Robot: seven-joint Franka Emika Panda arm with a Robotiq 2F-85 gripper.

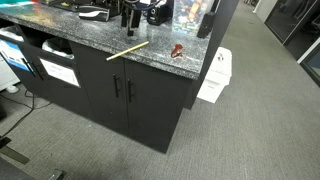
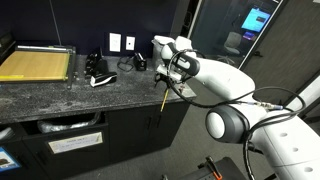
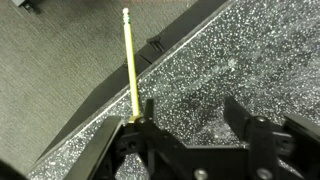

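Note:
A yellow pencil [image 1: 128, 50] lies across the front edge of the dark speckled counter [image 3: 225, 65], one end jutting out past it. In the wrist view, the pencil [image 3: 130, 60] is left of the fingers, its near end by the left finger [image 3: 150, 112]. My gripper is open part way, with only bare counter visible between its fingers. In the first exterior view the gripper [image 1: 131, 30] stands behind the pencil, apart from it. The second exterior view shows the pencil [image 2: 165, 98] in front of the counter edge, below the gripper [image 2: 161, 80].
A small reddish-brown object [image 1: 177, 50] lies right of the pencil, and a clear container [image 1: 187, 15] stands behind it. Black items [image 2: 100, 75] and a yellow-surfaced tray [image 2: 30, 66] occupy the counter's left. Beyond the front edge is open floor [image 3: 60, 70].

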